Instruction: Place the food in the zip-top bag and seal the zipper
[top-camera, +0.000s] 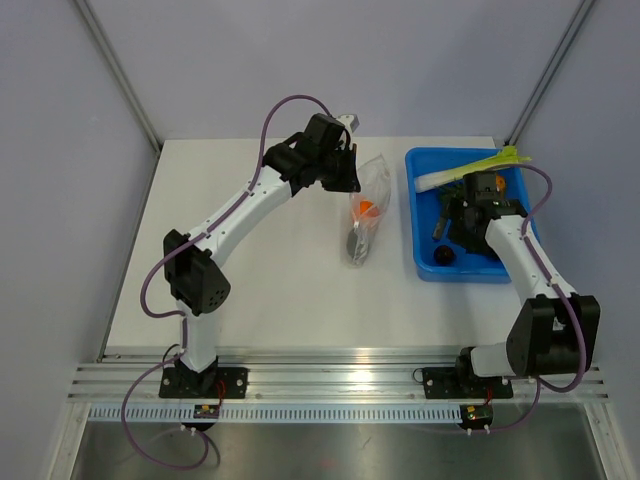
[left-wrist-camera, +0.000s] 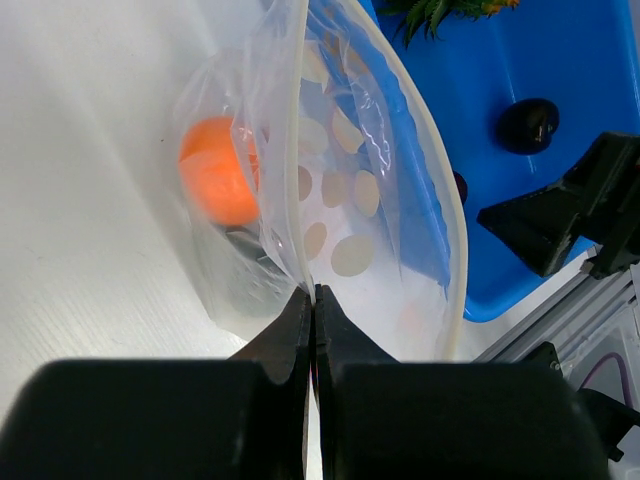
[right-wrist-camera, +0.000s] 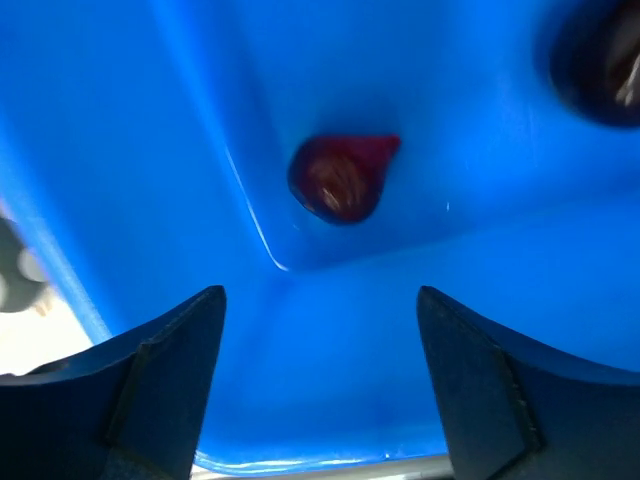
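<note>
My left gripper is shut on the edge of the clear zip bag (top-camera: 362, 235), which hangs open with an orange food item (left-wrist-camera: 215, 170) and something dark inside. My right gripper is part open, down over the blue bin (top-camera: 420, 250), with nothing between its fingers. A small dark red piece (right-wrist-camera: 340, 180) lies below it in the bin, and a dark round item (right-wrist-camera: 600, 65) sits at the right wrist view's upper right.
The bin also holds a long pale green vegetable (top-camera: 465, 170), another dark round item (top-camera: 444, 255) and leafy things partly hidden by the right arm. The white table is clear to the left.
</note>
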